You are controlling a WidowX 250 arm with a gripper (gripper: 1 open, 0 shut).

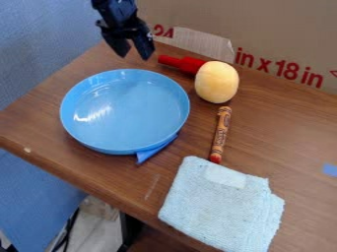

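My black gripper [130,43] hangs at the top, above the back left of the wooden table, behind a blue plate [125,104] and left of a red object [180,63]. Its fingers point down; whether they are open or shut on anything is unclear. A round pale yellow object [216,83] sits at the back right of the plate. A brown stick-like package [220,135] lies right of the plate. A folded light blue cloth [222,207] lies at the front.
A cardboard box [271,39] stands along the back. A small blue piece [156,149] pokes out from under the plate's front right. The table's right side is mostly clear; its left edge borders a blue surface.
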